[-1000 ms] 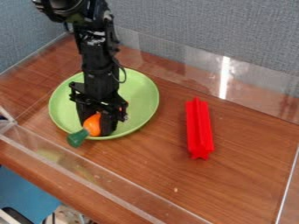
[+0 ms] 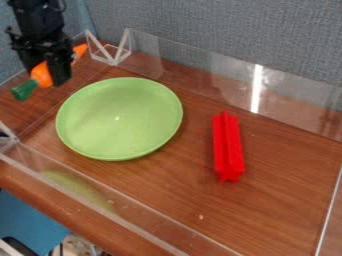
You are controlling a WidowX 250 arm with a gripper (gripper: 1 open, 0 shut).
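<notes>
My gripper (image 2: 40, 58) is at the upper left, shut on an orange toy carrot (image 2: 42, 75) with a green top, held in the air left of the green plate (image 2: 119, 118). The plate lies empty on the wooden surface.
A red bundle of sticks (image 2: 227, 147) lies right of the plate. Clear plastic walls (image 2: 241, 70) border the surface, with a white wire piece (image 2: 110, 50) at the back left. The wood at the right is free.
My gripper has lifted the carrot off the plate and moved it up and to the left. The red bundle has not moved.
</notes>
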